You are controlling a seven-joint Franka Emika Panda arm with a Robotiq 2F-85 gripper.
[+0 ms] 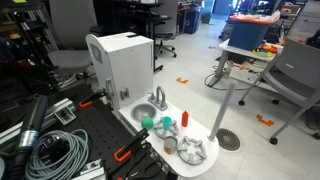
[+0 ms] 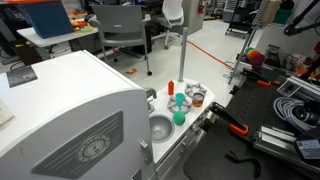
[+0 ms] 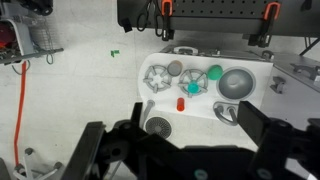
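Note:
In the wrist view my gripper stands open, its two dark fingers wide apart at the lower left and right, with nothing seen between them. Beyond it lies a white toy kitchen counter. On this counter are a red cylinder (image 3: 181, 104), a teal cup-like piece (image 3: 194, 88), a green ball (image 3: 214, 73) and a small metal can (image 3: 175, 68). The can, teal piece and red cylinder are near the grey burners (image 1: 191, 151); the green ball is by the sink (image 3: 236, 83). Neither exterior view shows the gripper.
A faucet (image 1: 160, 97) rises beside the sink. The white cabinet (image 1: 125, 65) stands at the counter's end. A dark table with orange-handled clamps (image 1: 123, 155) and coiled cable (image 1: 58, 156) borders the counter. Bare floor lies on the opposite side, with a chair (image 1: 291, 80) beyond.

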